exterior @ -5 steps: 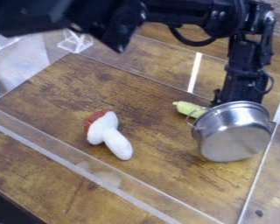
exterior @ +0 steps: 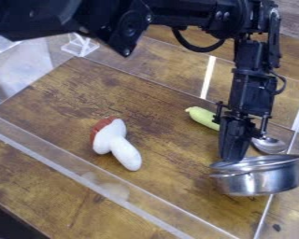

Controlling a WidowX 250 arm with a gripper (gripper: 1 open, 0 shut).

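My black gripper (exterior: 234, 140) reaches down from the top right, its fingertips at the rear rim of a steel pot (exterior: 257, 182) at the lower right; it looks shut, and whether it touches the rim is unclear. The pale green handle of a metal spoon lies behind, left of the gripper. A round metal piece (exterior: 273, 145), possibly a lid or spoon, shows right of the fingers. A white toy mushroom (exterior: 121, 149) with a red cap lies at centre left.
Clear low walls edge the wooden table (exterior: 64, 103). The middle and left of the table are mostly free.
The pot has moved forward and down in view and now sits more level, less tipped. My gripper has come forward and is more visible above it. The mushroom is unmoved.
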